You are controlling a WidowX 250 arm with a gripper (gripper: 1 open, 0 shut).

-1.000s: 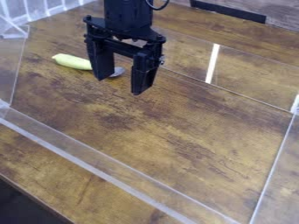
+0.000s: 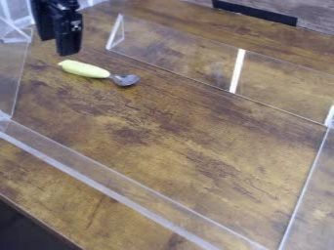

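A spoon with a pale yellow handle (image 2: 84, 69) lies on the wooden table at the upper left, with its metal bowl at its right end. Above and left of it, the black gripper (image 2: 61, 37) is raised at the top-left corner, mostly out of frame; only its lower part shows, and its fingers are hard to make out.
Clear acrylic walls (image 2: 235, 70) border the work area on the back, sides and front. The middle and right of the wooden floor (image 2: 183, 137) inside them are bare. A dark strip lies on the table beyond the back wall.
The gripper has moved up and left from the middle of the area to the top-left corner, uncovering the spoon. The spoon appears to lie in the same place.
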